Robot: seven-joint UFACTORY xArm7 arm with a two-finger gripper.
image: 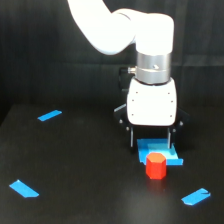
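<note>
A red block [156, 167], its outline roughly hexagonal, stands on the dark table right of centre in the camera view. Directly behind it is a small blue tray [174, 161] with a pale inside; the block overlaps its front edge in this view. My gripper [152, 138] points down over the tray's back part, behind the red block. Its dark fingers [130, 136] are spread wide, and I see no object held between them. How high they are above the tray I cannot tell.
Blue strips lie flat on the table: one at the back left [50, 115], one at the front left [24, 188] and one at the front right [196, 197]. The front middle of the dark table is clear.
</note>
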